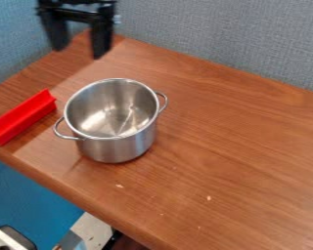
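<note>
My black gripper (78, 29) hangs at the top left above the table, blurred, its two fingers apart and open with nothing seen between them. Below it stands a steel pot (112, 142) with two loop handles, its inside looking empty. A long red object (21, 115) lies at the pot's left, along the table's left edge.
The wooden table (245, 146) is clear across the middle and right. Grey-blue padded walls border the back. A blue surface lies beyond the front-left edge, with some white and metal hardware at the bottom left corner.
</note>
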